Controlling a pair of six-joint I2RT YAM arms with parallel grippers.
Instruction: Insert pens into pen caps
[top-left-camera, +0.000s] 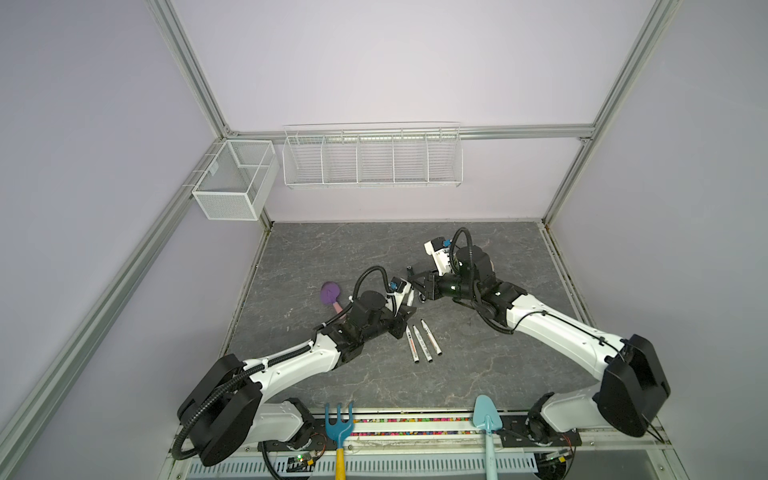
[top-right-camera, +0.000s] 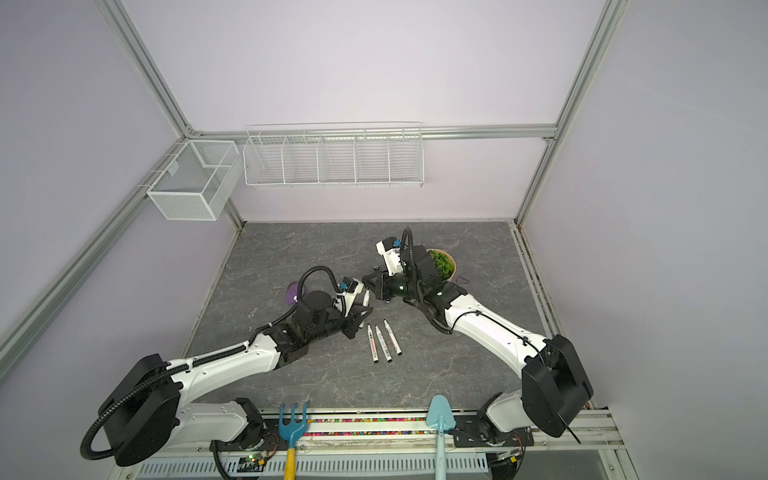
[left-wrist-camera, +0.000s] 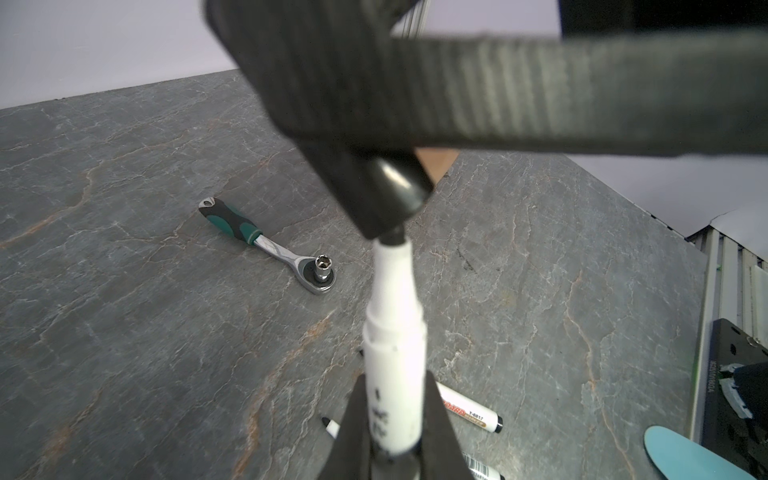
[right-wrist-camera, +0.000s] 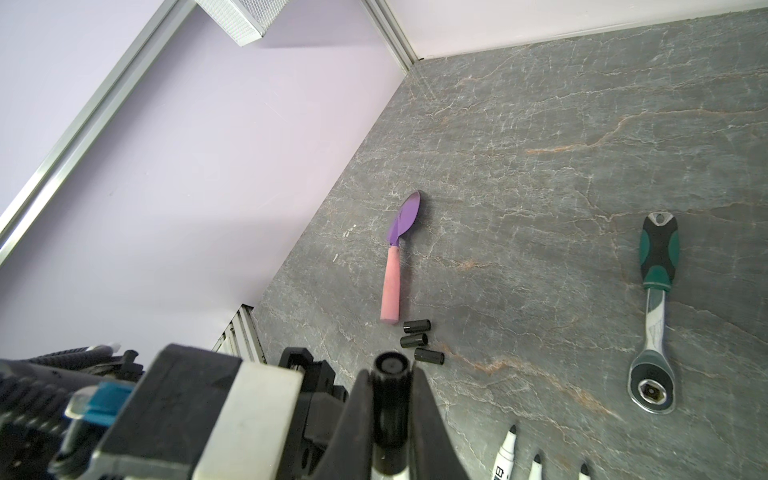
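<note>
My left gripper is shut on a white marker pen (left-wrist-camera: 396, 344), which stands upright with its black tip (left-wrist-camera: 392, 235) on top. Above it, my right gripper is shut on a black pen cap (right-wrist-camera: 391, 384). In the left wrist view the cap (left-wrist-camera: 388, 192) leans relative to the pen, its lower end right at the tip; how far the tip is inside cannot be told. Three more pens (top-left-camera: 421, 342) lie uncapped on the table. Three loose black caps (right-wrist-camera: 413, 340) lie beside the purple spoon, in the right wrist view.
A green-handled ratchet (right-wrist-camera: 656, 320) lies behind the work area. The purple spoon (right-wrist-camera: 392, 280) with a pink handle is to the left. A bowl of greenery (top-right-camera: 442, 262) stands behind the right arm. A blue fork and a light-blue trowel lie at the table's front (top-left-camera: 464, 384) edge.
</note>
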